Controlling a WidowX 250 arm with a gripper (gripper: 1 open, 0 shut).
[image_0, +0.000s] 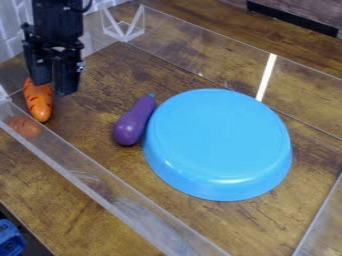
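Observation:
My black gripper (51, 72) hangs at the upper left, just over an orange carrot (42, 105) that lies on the wooden surface beside the clear left wall. Its fingertips are near the carrot's top, whose green end is hidden behind the gripper. Whether the fingers touch it or how far apart they are is hard to tell. A purple eggplant (134, 121) lies in the middle, apart from the gripper.
A large upturned light-blue bowl or plate (218, 143) fills the right middle. Clear plastic walls border the wooden area (187, 55). A blue object (8, 240) shows at the bottom left corner. The upper middle is clear.

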